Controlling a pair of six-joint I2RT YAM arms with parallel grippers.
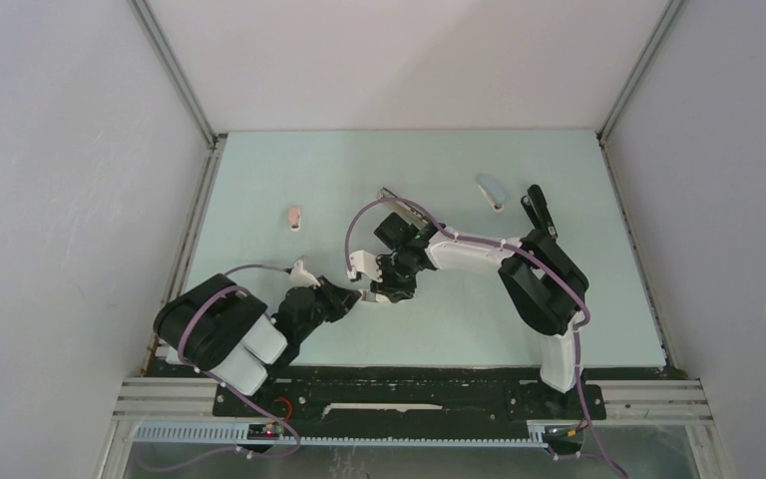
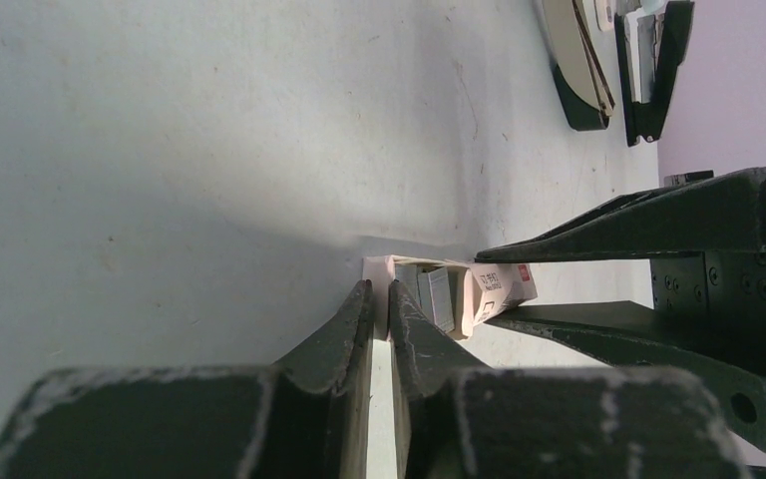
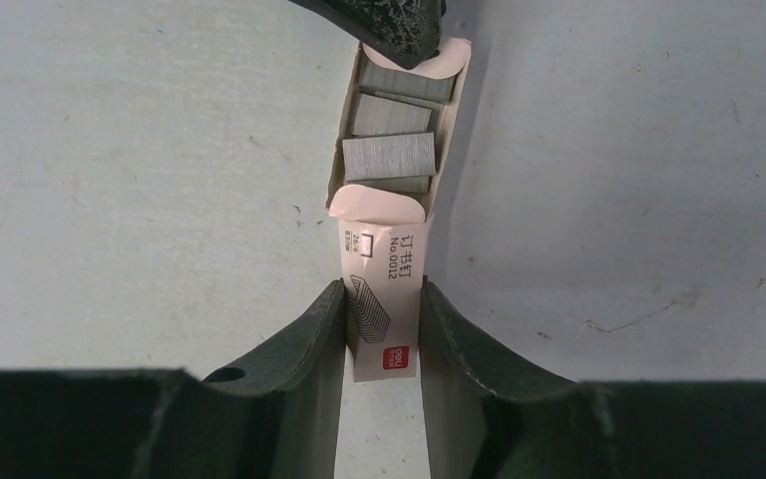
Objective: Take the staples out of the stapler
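Observation:
A small pale pink staple box [image 1: 373, 296] lies low at the table's front middle, between the two grippers. The right wrist view shows its printed sleeve [image 3: 384, 269] squeezed by my right gripper, which is shut on it. Beyond the sleeve the box is open, and several grey staple strips [image 3: 389, 157] lie inside, one tilted on top. My left gripper is shut on the box's pink end wall [image 2: 381, 324]. A beige stapler [image 1: 409, 208], partly behind the right arm, appears also in the left wrist view, with a dark base [image 2: 584, 112].
A light blue stapler [image 1: 491, 189] and a black stapler [image 1: 541, 212] lie at the back right. A small pink object [image 1: 295, 218] sits at the left. The right arm crosses over the table's middle; the front right and back left are clear.

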